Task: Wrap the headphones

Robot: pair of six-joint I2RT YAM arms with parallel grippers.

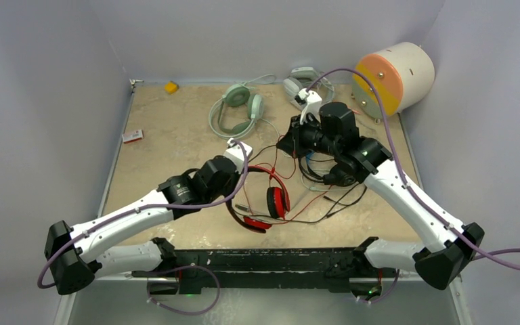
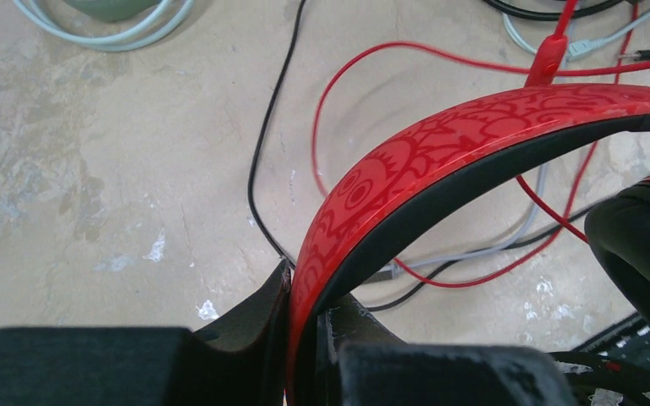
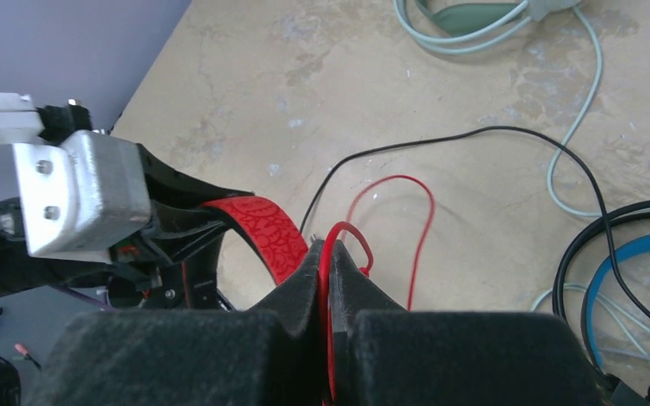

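Held in the air by its headband (image 2: 440,152), the red and black pair of headphones (image 1: 286,200) is gripped by my left gripper, shut around the band. Its ear cups hang toward the front edge in the top view. My right gripper is shut on the thin red cable (image 3: 325,292), which runs between its fingertips and loops just above them. From the top, that right gripper (image 1: 282,145) is to the upper right of the headband. More red cable (image 2: 364,63) trails in loops around and below the headphones.
Green headphones (image 1: 255,106) and white headphones (image 1: 294,88) lie at the back. Black and blue cables (image 3: 635,254) are tangled near the right arm. A striped drum (image 1: 406,71) occupies the back right corner. A small white-red box (image 1: 133,136) and yellow block (image 1: 170,87) sit left, with bare table around.
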